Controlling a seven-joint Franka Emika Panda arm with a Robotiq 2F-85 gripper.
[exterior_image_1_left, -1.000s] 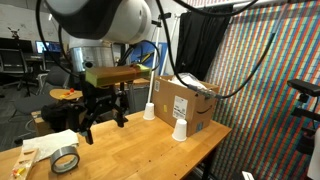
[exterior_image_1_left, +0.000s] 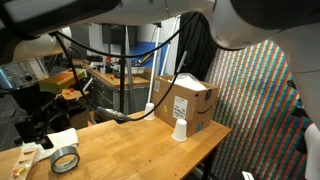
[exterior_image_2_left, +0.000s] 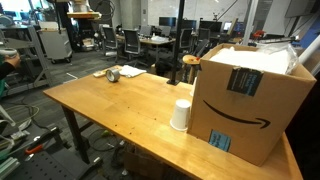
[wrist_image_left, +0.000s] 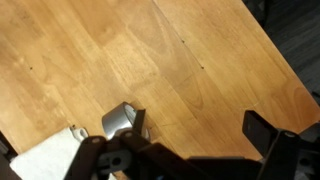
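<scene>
My gripper (exterior_image_1_left: 50, 122) hangs above the left end of the wooden table in exterior view 1. In the wrist view its two dark fingers stand wide apart, so the gripper is open, and only bare wood shows between them. A grey roll of tape (exterior_image_1_left: 55, 164) rests on the table below and just to the right of the gripper. Its side shows in the wrist view, where the roll (wrist_image_left: 116, 119) lies close to the left finger and is partly covered by it. A white cloth or paper (wrist_image_left: 48, 160) lies beside the roll.
An open cardboard box (exterior_image_2_left: 240, 118) stands at the far end of the table with a white cup (exterior_image_2_left: 180, 115) close by. A second white cup (exterior_image_1_left: 149, 111) stands farther back. Much of the middle tabletop (exterior_image_2_left: 130, 105) is clear.
In exterior view 1 my arm and gripper have moved left, toward the tape roll's end of the table. The roll, cups and box have stayed in place.
</scene>
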